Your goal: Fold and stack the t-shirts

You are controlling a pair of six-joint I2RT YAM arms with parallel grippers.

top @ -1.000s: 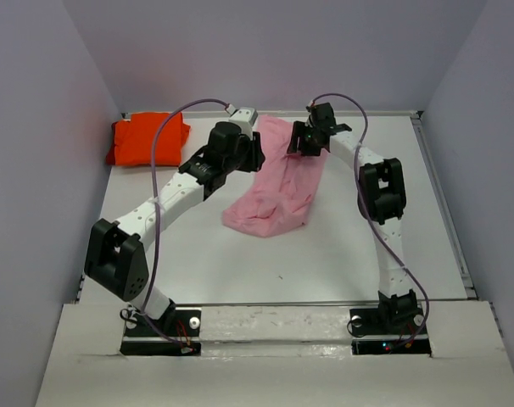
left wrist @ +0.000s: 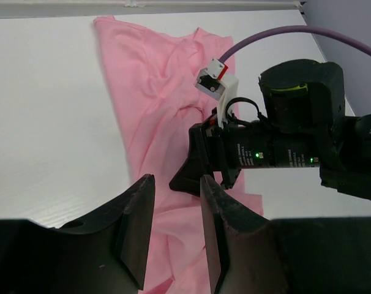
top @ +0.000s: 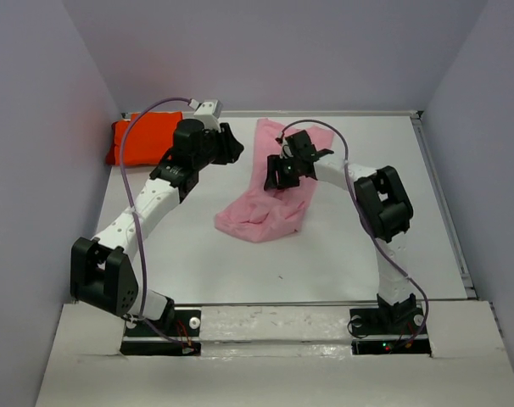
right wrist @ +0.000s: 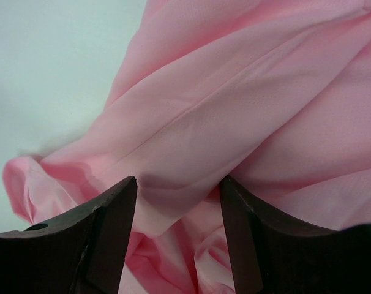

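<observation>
A pink T-shirt (top: 261, 220) lies spread on the white table, its lower end bunched; it fills most of the right wrist view (right wrist: 222, 104). My left gripper (top: 227, 151) hangs left of the shirt, its fingers (left wrist: 133, 214) apart and seemingly empty. My right gripper (top: 281, 176) is down on the middle of the shirt, its fingers apart over the folds; it also shows in the left wrist view (left wrist: 191, 174).
An orange folded cloth (top: 147, 136) lies at the back left corner. The table (top: 401, 254) is bare at the front and on the right. Grey walls stand at the sides and back.
My right gripper has moved toward the front and left, down onto the shirt's middle. My left gripper has drawn back leftward. The shirt's lower end has shifted slightly toward the front left.
</observation>
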